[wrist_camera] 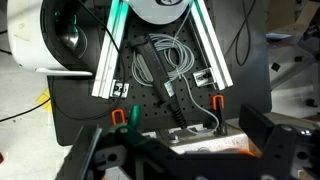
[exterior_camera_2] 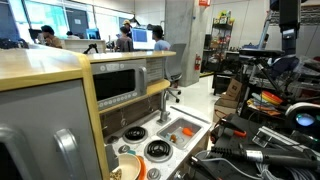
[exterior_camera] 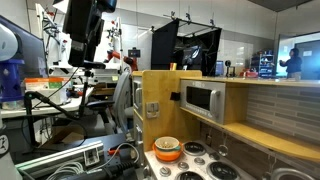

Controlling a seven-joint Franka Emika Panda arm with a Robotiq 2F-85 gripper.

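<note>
My gripper appears at the bottom of the wrist view, its two dark finger parts far apart and nothing visible between them. Below it lies the dark robot table with a coiled grey cable [wrist_camera: 172,62]. A pale bowl with an orange rim or pot [exterior_camera: 167,148] stands on the toy stove at its near left corner. In the second exterior view, a small orange item [exterior_camera_2: 187,131] lies in the sink area [exterior_camera_2: 178,140]. The arm is raised well away from the kitchen set.
A silver microwave [exterior_camera: 203,98] sits on the wooden shelf above several stove burners [exterior_camera: 222,170]. The tall wooden cabinet [exterior_camera: 157,92] stands left of the stove. Loose cables [exterior_camera: 75,165] run over the robot table. Air above the burners is clear.
</note>
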